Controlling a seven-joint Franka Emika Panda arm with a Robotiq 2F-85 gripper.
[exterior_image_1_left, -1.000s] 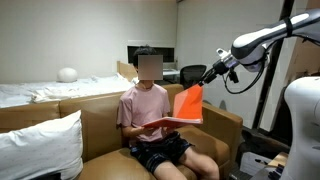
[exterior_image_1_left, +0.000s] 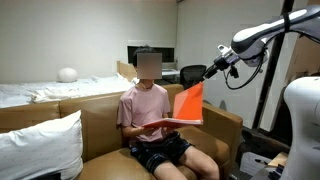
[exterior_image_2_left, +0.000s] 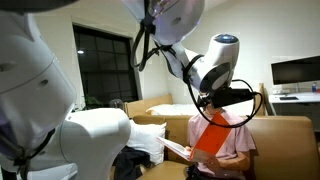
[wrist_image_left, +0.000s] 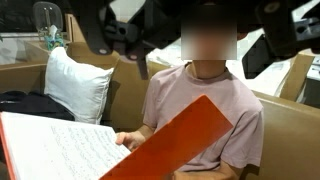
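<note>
A person in a pink shirt (exterior_image_1_left: 150, 105) sits on a brown sofa with an open book on the lap. The book's red-orange cover (exterior_image_1_left: 188, 103) stands raised on the side nearer me, and its white written page (wrist_image_left: 60, 145) shows in the wrist view. My gripper (exterior_image_1_left: 207, 75) hangs just above the cover's top edge, pointing toward the person. Its dark fingers (wrist_image_left: 140, 50) are spread apart at the top of the wrist view, with nothing between them. The cover (wrist_image_left: 175, 145) appears below the fingers, apart from them.
The sofa (exterior_image_1_left: 98, 108) runs behind and beside the person, with a white pillow (exterior_image_1_left: 42, 148) at its left end. A bed (exterior_image_1_left: 55, 93) lies behind the sofa. The person's head and hands are close to my gripper's space.
My gripper has risen slightly above the cover's top edge. The person and book look the same.
</note>
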